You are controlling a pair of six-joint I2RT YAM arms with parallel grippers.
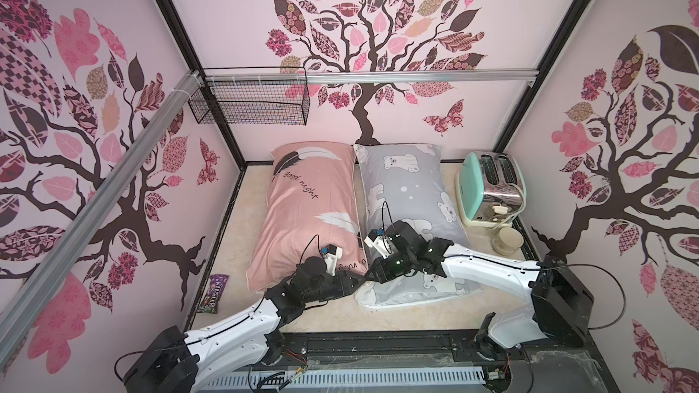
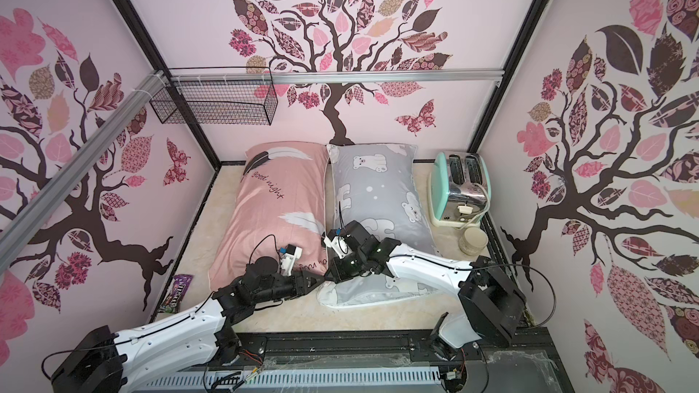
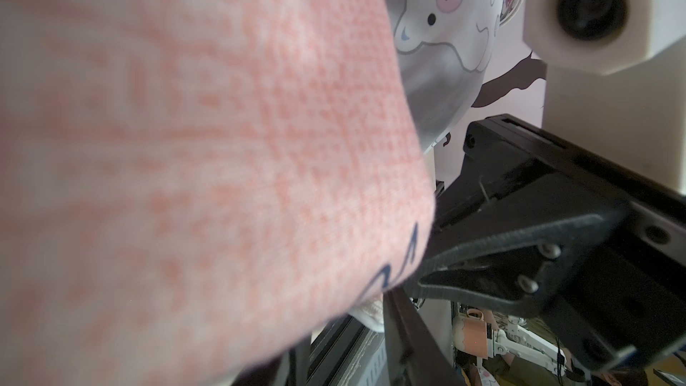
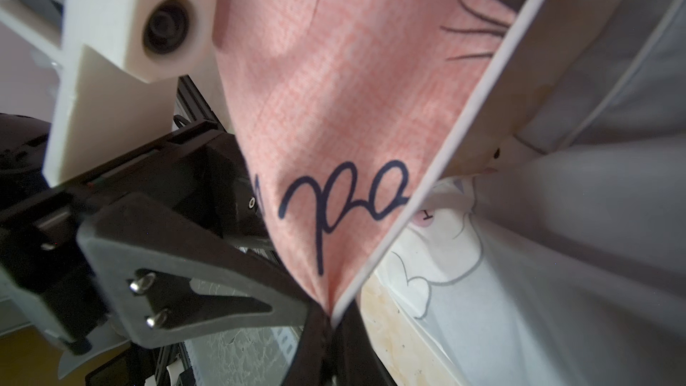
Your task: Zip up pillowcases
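Two stuffed pillowcases lie side by side, a pink one on the left and a grey bear-print one on the right. My right gripper is shut on the pink pillowcase's near-right corner; the right wrist view shows its white-edged fabric gathered to a point between the fingers. My left gripper is right beside that corner, low at the pink case's near edge. In the left wrist view pink fabric fills much of the picture and hides its fingertips; the detail of its fingers is unclear. No zipper pull can be made out.
A mint toaster and a round beige container stand at the right. A snack bag lies at the left. A wire basket hangs on the back rail. Bare table shows along the front edge.
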